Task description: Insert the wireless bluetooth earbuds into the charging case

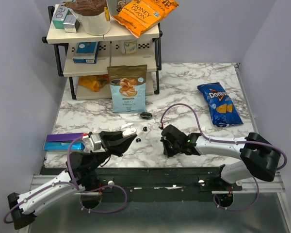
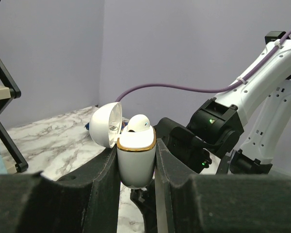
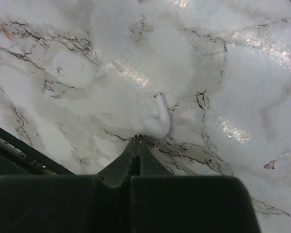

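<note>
My left gripper is shut on the white charging case (image 2: 136, 167), held upright above the table with its lid (image 2: 105, 124) tipped open. The rounded white top of one earbud (image 2: 138, 122) shows in the case's opening; whether the other slot is empty cannot be seen. A loose white earbud (image 3: 160, 119) lies on the marble in the right wrist view, just beyond the tips of my right gripper. That gripper is shut, with nothing visible between its fingers. From above, the right gripper (image 1: 166, 154) stands near the table's front edge, right of the case.
Two small black pieces (image 1: 145, 128) and a black case (image 1: 145, 115) lie between the arms and the shelf. A chips bag (image 1: 128, 90) stands against the shelf (image 1: 106, 68). The Doritos bag (image 1: 220, 105) is at the back right. Boxes (image 1: 63, 141) lie at left.
</note>
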